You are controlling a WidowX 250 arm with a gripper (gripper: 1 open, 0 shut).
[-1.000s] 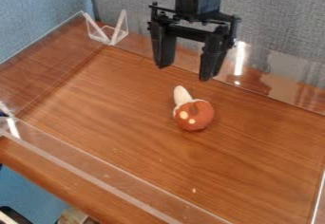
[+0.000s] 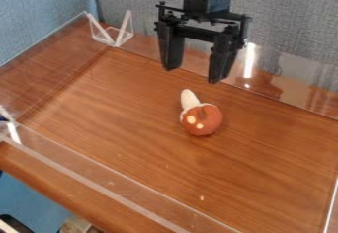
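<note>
A small round orange toy [image 2: 203, 120] with pale spots and a white elongated part sticking up to the back left rests on the wooden surface, right of centre. Above and behind it hangs my black gripper [image 2: 196, 61], its two fingers wide apart with nothing between them.
Clear low walls edge the wooden floor [image 2: 119, 138] at back, left and front. A white frame-like piece [image 2: 111, 32] stands at the back left corner. The floor around the toy is otherwise clear.
The gripper has shifted very slightly to the right. The toy has not moved.
</note>
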